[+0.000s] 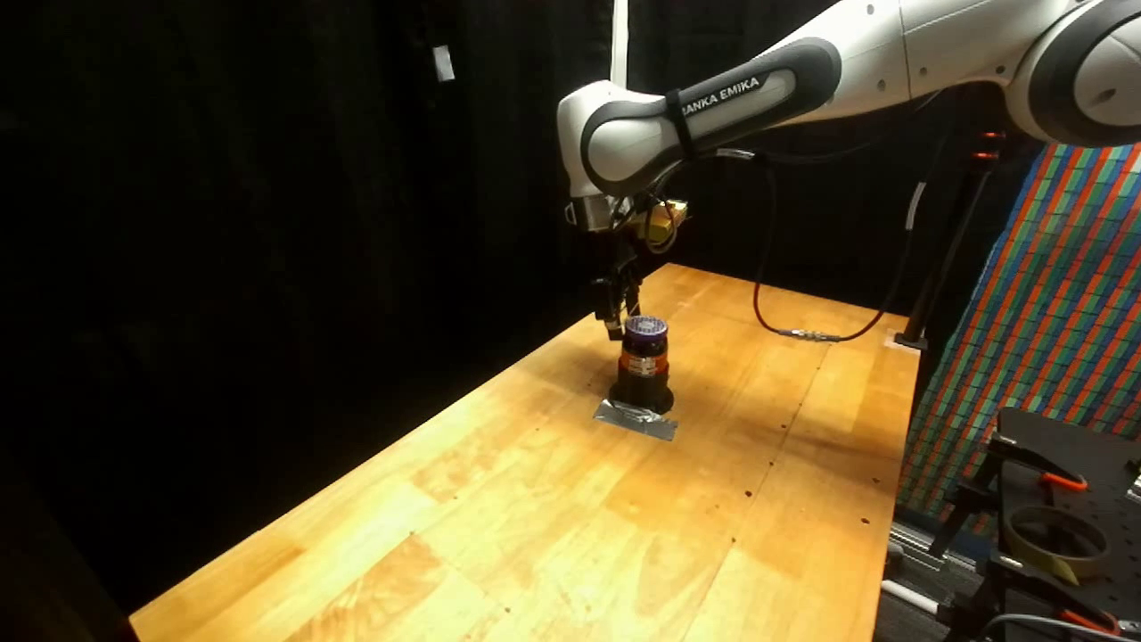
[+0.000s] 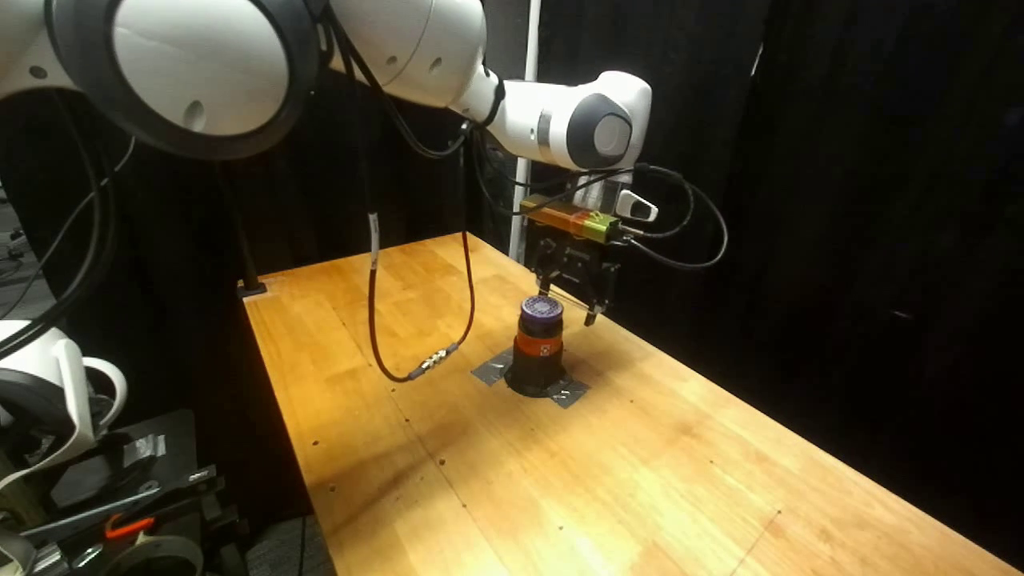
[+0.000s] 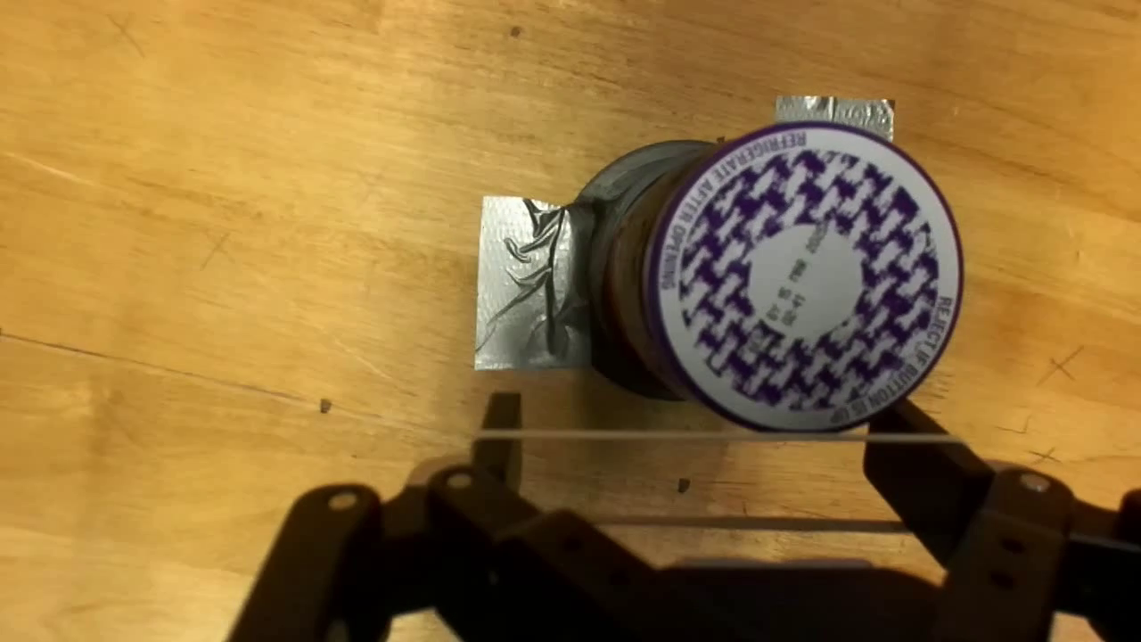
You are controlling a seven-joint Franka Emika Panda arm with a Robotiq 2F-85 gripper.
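Note:
A jar with a purple-and-white patterned lid (image 3: 808, 280) stands upright in a dark round base, which strips of silver tape (image 3: 532, 287) hold to the wooden table. Its orange label (image 2: 538, 346) shows from the side. My gripper is open, its fingers wide apart with bare table seen between them. In the wrist view the lid lies just beyond the fingertips, off toward the right finger (image 3: 920, 471); whether that finger touches the lid I cannot tell. Seen from outside, the gripper (image 1: 626, 330) hangs beside the jar at about lid height.
The wooden table (image 1: 513, 514) is otherwise clear. A red-and-black cable (image 2: 413, 370) loops down over it. Off the table's side stands a black cart (image 1: 1070, 460) with clamps and a roll of tape (image 1: 1056, 540).

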